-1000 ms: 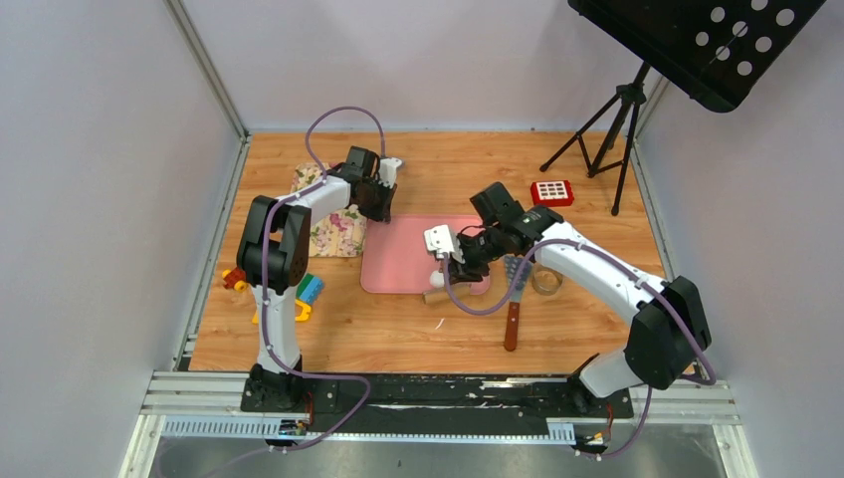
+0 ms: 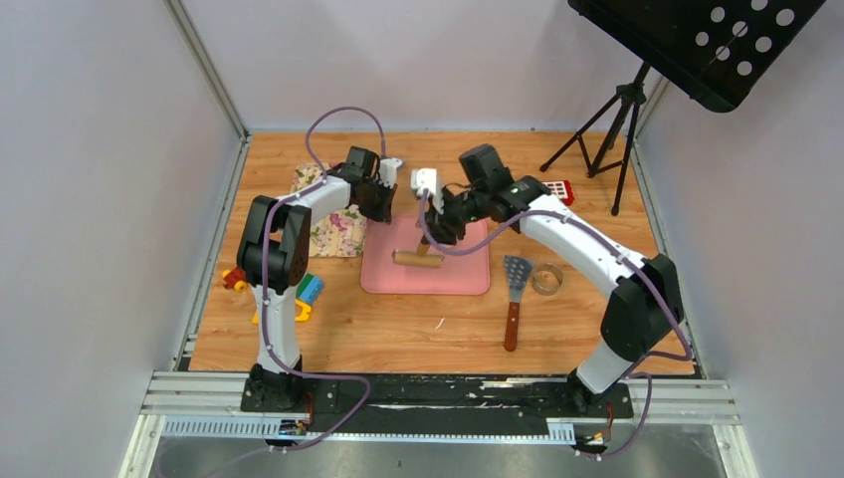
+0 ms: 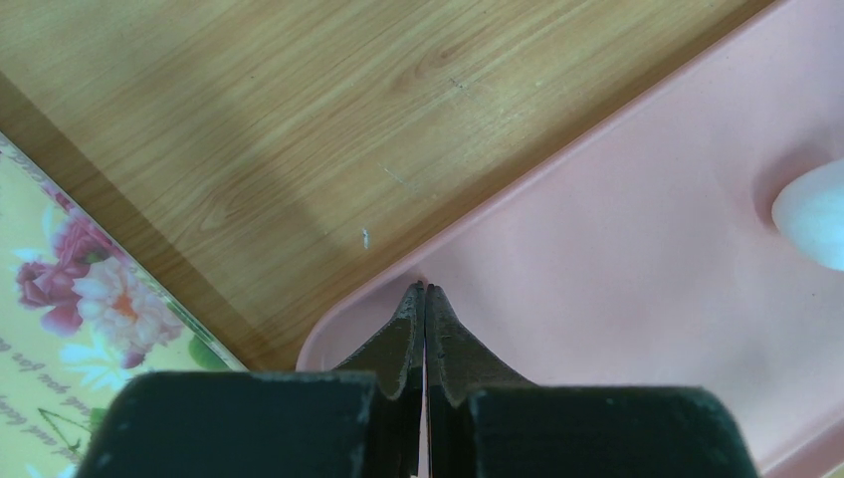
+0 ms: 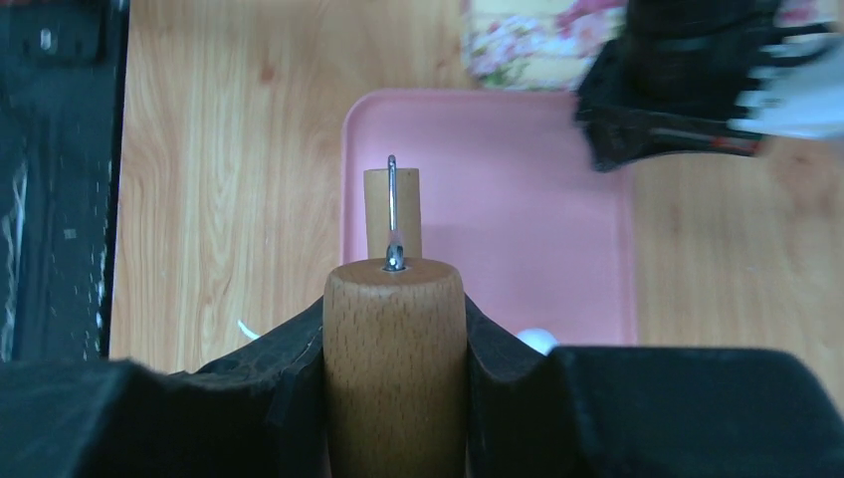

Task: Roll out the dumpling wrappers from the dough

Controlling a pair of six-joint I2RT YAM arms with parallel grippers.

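A pink board (image 2: pixel 382 271) lies in the middle of the table. The wooden rolling pin (image 2: pixel 412 258) is over the board; in the right wrist view its handle (image 4: pixel 395 368) sits between the fingers of my right gripper (image 2: pixel 440 235), which is shut on it. A white dough piece (image 3: pixel 811 214) lies on the board, partly seen in the left wrist view and mostly hidden behind the right gripper in the right wrist view. My left gripper is shut with nothing between its fingers, at the board's back left corner.
A floral mat (image 2: pixel 336 235) is left of the board. A spatula (image 2: pixel 513 319), glass (image 2: pixel 546 278) and red-framed object (image 2: pixel 561 192) sit to the right. Toy blocks (image 2: pixel 311 288) lie at left, a black stand (image 2: pixel 627 110) at back right.
My right gripper has moved left and toward the back with the rolling pin, which has shifted from the board's front right toward its middle. The left arm has stayed still.
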